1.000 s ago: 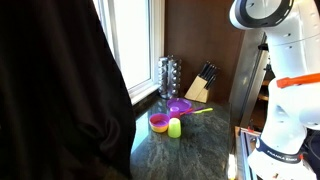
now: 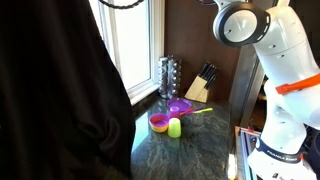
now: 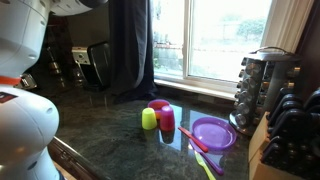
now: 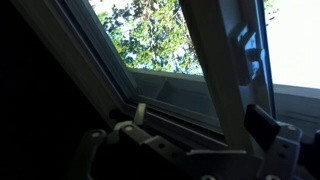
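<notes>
My gripper stands open in the wrist view, its dark fingers far apart with nothing between them, facing the window. Neither exterior view shows its fingers. On the dark counter, a yellow-green cup (image 2: 174, 128) stands upside down near a red-and-orange bowl (image 2: 159, 122). Exterior view 2 also has a pink cup (image 3: 167, 119) beside the yellow-green one. To their right lies a purple plate (image 3: 213, 132). A red utensil (image 3: 192, 139) rests by the plate, and a green-handled one (image 3: 208, 168) lies closer to that camera.
A spice rack (image 2: 170, 77) and a knife block (image 2: 199, 84) stand at the counter's back. Behind them is the window (image 3: 220, 50), with a dark curtain (image 2: 65, 90) hanging at one side. The counter's front (image 2: 160, 155) is clear.
In exterior view 1 the upper arm has swung left, and a dark cable-like piece now shows at the top edge. The tableware on the counter has stayed in place.
</notes>
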